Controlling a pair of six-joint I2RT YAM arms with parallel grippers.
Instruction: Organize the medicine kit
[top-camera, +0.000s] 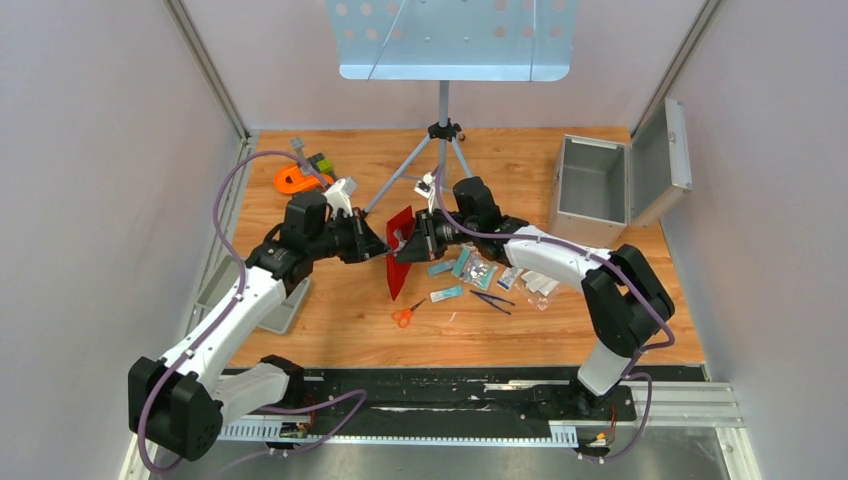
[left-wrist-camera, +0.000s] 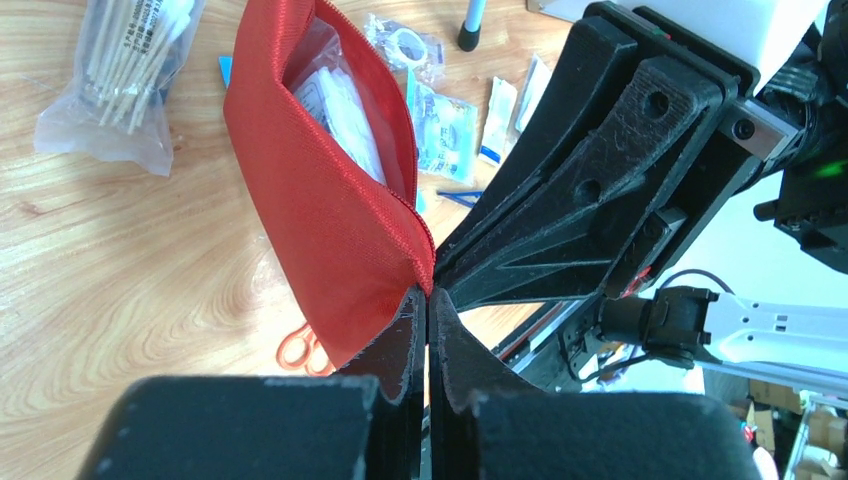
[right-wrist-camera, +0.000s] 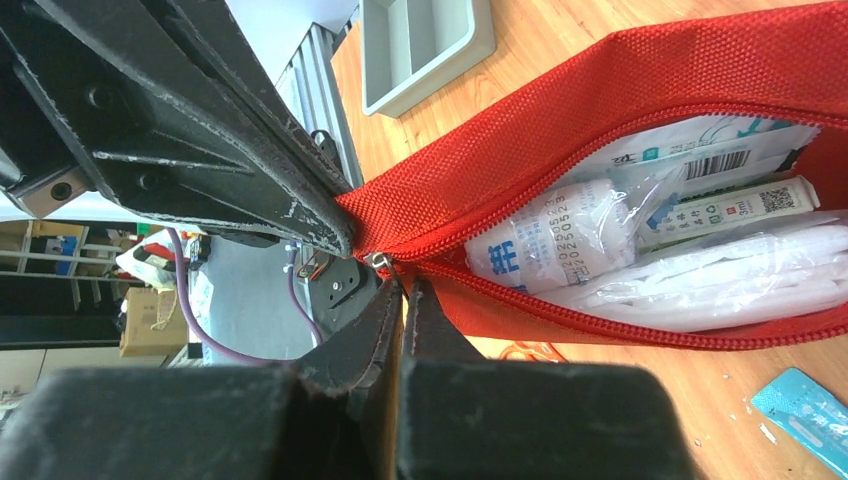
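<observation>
A red zippered pouch (top-camera: 398, 270) hangs on edge above the table between the two grippers. In the right wrist view its mouth gapes, showing a white gauze roll (right-wrist-camera: 560, 235) and packets inside. At the pouch's corner my left gripper is shut on the red cloth. My right gripper is shut at the same end, with the small metal zipper pull (right-wrist-camera: 378, 261) at its fingertips. The two grippers nearly touch each other. Orange scissors (top-camera: 404, 316), blue tweezers (top-camera: 491, 301) and a teal packet (top-camera: 446, 293) lie on the table.
Several small packets (top-camera: 475, 270) lie under the right arm. An open grey box (top-camera: 588, 230) stands at the back right, and a grey tray (top-camera: 290, 308) sits behind the left arm. A tripod stand (top-camera: 444, 160) rises at the back. The front edge of the table is bare.
</observation>
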